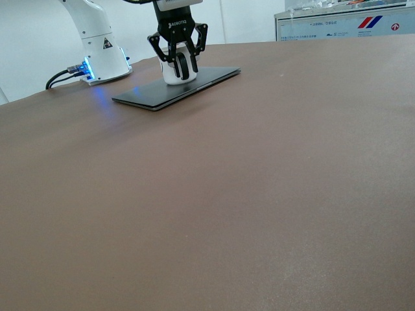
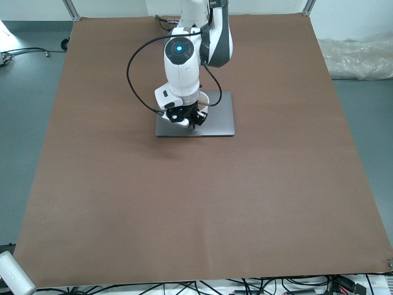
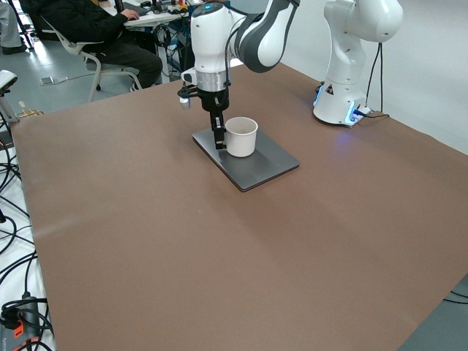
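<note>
A white mug (image 3: 240, 137) stands on a closed grey laptop-like slab (image 3: 259, 167) on the brown tabletop (image 3: 219, 270). My black gripper (image 1: 189, 68) is down at the mug, its fingers in front of it in the top view and beside its left side in the right view. In the left view the gripper (image 2: 190, 120) mostly hides the mug. Whether the fingers are closed on the mug or stand apart is unclear.
The brown tabletop around the slab is clear. My arm's base (image 1: 104, 61) stands at the far edge with cables. Beyond the table are cables, a person seated at a desk (image 3: 95, 29) and plastic wrap (image 2: 359, 58).
</note>
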